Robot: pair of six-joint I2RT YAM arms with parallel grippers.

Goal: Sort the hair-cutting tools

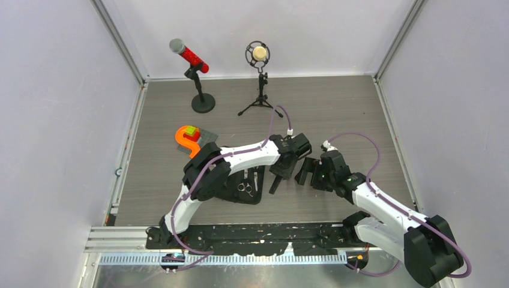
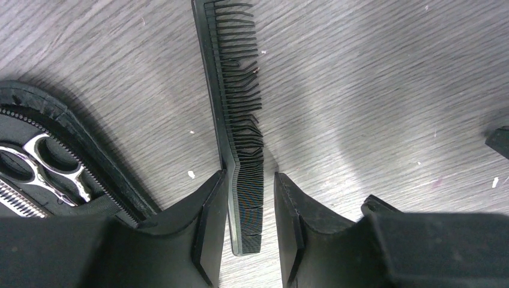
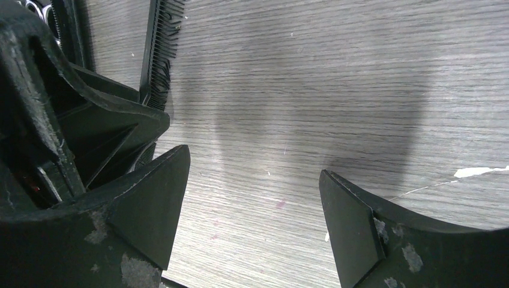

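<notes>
A black comb (image 2: 223, 102) with some bent teeth lies flat on the table. In the left wrist view my left gripper is open, its fingers on either side of the comb's fine-toothed end. From above, that arm covers part of the comb (image 1: 275, 184). The black case (image 1: 231, 193) lies open to the left, partly hidden under the left arm. Silver scissors (image 2: 51, 165) are inside it. My right gripper stands over bare table to the right of the comb, open, with nothing between its fingers.
At the back stand a red microphone (image 1: 193, 58) and a black microphone tripod (image 1: 262, 96). An orange toy piece (image 1: 187, 141) with coloured blocks sits at the left. Both grippers are close together; the table's right and back right are clear.
</notes>
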